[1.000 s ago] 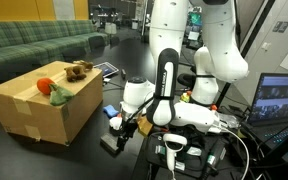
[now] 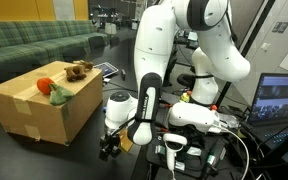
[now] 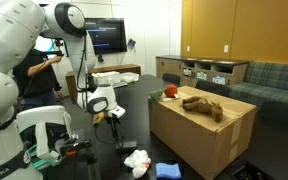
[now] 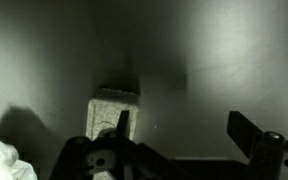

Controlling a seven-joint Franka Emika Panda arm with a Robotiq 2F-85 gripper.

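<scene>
My gripper is open over the dark tabletop, its two fingers wide apart and only bare table showing between them. A grey, rough-textured block lies flat under the left finger in the wrist view, partly covered by it. From the second exterior view, the block rests close to the gripper. The gripper hangs low at the table in the first exterior view, where the block is mostly hidden. A white crumpled item shows at the lower left of the wrist view.
A large cardboard box stands beside the arm, with a red round item and a brown plush toy on top. Near the white item lies a blue pad. Open table surrounds the gripper in the wrist view.
My gripper has shifted slightly left and lower in the first exterior view. The grey block, plainer to see a second ago, is now mostly hidden there.
</scene>
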